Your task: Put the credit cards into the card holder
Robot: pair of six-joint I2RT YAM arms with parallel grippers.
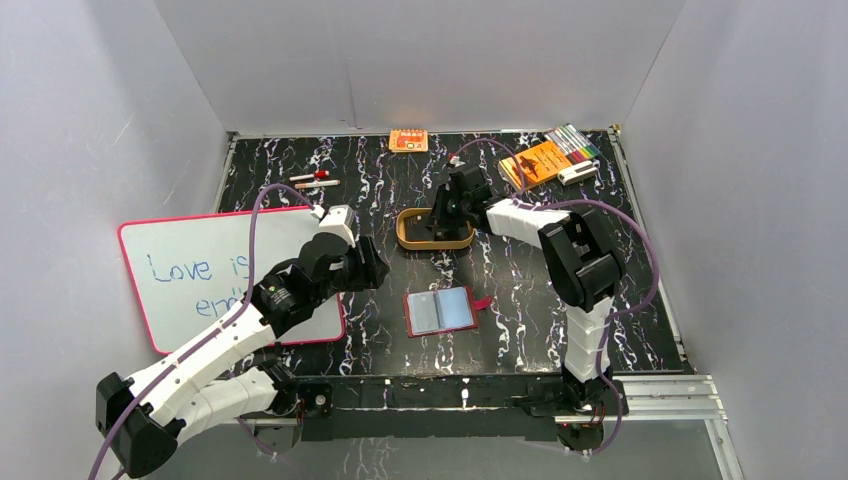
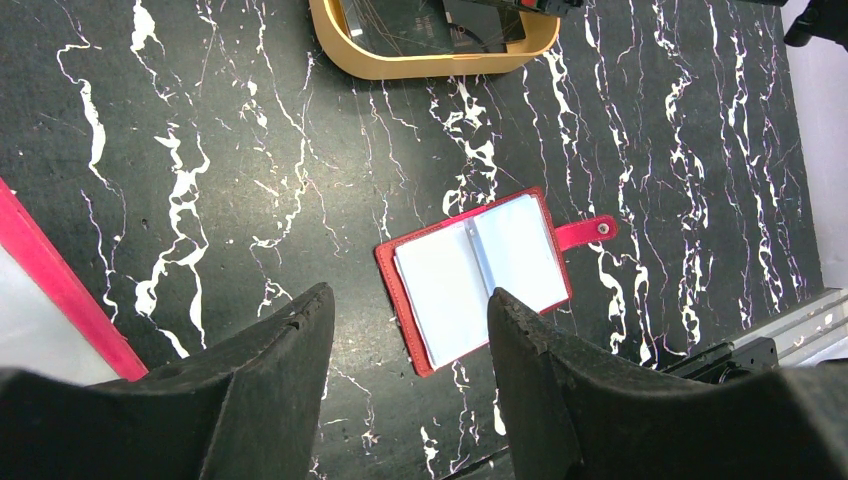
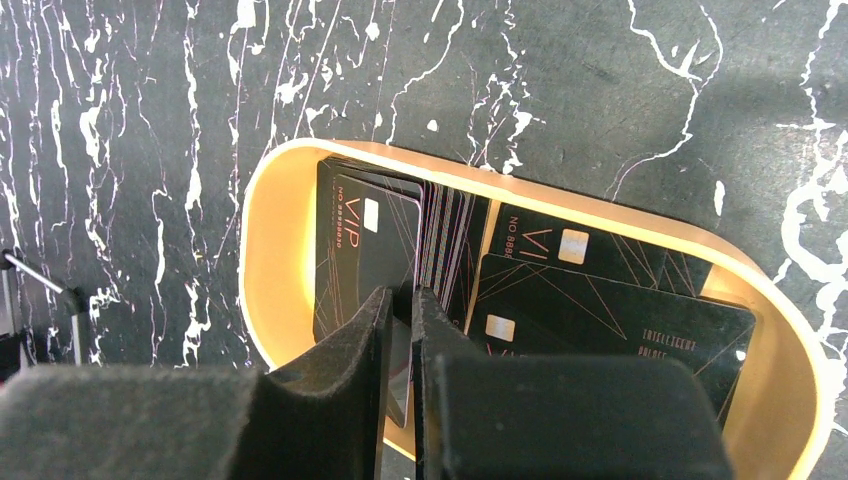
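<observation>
Several black cards (image 3: pixel 575 305), some marked VIP, lie in a tan oval tray (image 1: pixel 403 232) near the table's middle. My right gripper reaches down into the tray, its fingertips close together at the edge of a VIP card (image 3: pixel 375 235). Only a narrow gap shows between them, and whether they pinch that card cannot be made out. The card holder (image 1: pixel 440 311), red-edged with clear pages, lies spread flat in front of the tray, its red strap (image 2: pixel 587 231) pointing right. Left of the holder and above the table, my left gripper is open and empty.
A whiteboard (image 1: pixel 200 262) with writing lies under the left arm. Pens (image 1: pixel 318 184), an orange pad (image 1: pixel 408 140) and an orange book (image 1: pixel 536 163) sit toward the back. Bare table (image 1: pixel 520 320) extends right of the holder.
</observation>
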